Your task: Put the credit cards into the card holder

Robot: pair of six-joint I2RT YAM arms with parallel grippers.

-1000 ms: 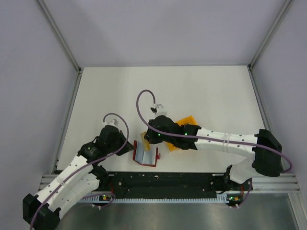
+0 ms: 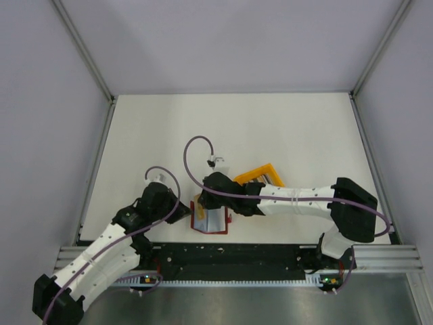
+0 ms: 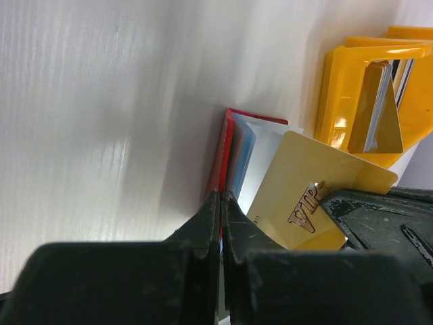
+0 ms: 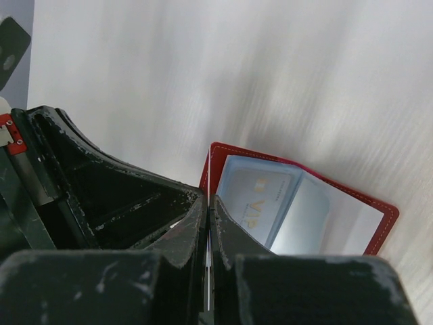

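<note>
The red card holder [image 2: 211, 232] lies open near the table's front edge, its clear pockets showing. A pale card marked VIP [image 4: 254, 196] sits in one pocket. My left gripper is shut on the holder's left edge, where the red cover [image 3: 224, 152] meets its fingertips. Just right of it, my right gripper [image 2: 201, 201] is shut on a gold card [image 3: 291, 193], tilted over the holder. From the right wrist, that card shows only as a thin edge between the fingers. Whether its lower edge is inside a pocket, I cannot tell.
Behind and to the right stands a yellow box [image 2: 256, 173] with several cards [image 3: 375, 108] in it, partly covered by my right arm. Both grippers crowd close together at the holder. The back and left of the table are bare.
My right gripper has moved left and slightly toward the front edge, carrying the gold card. The holder has spread flatter, and my left gripper at its edge has shifted a little.
</note>
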